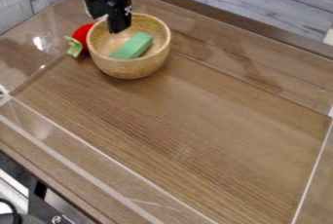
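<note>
A wooden bowl [128,64] sits at the upper left of the table with a green block [131,46] inside it. A red object with a green part [81,36] lies against the bowl's left side. The dark gripper [112,16] hangs over the bowl's back left rim, its fingers pointing down and apart; whether anything is between them is hard to see.
The wooden table [208,140] is clear across the middle, front and right. A pale wall and the table's edge border the left and back.
</note>
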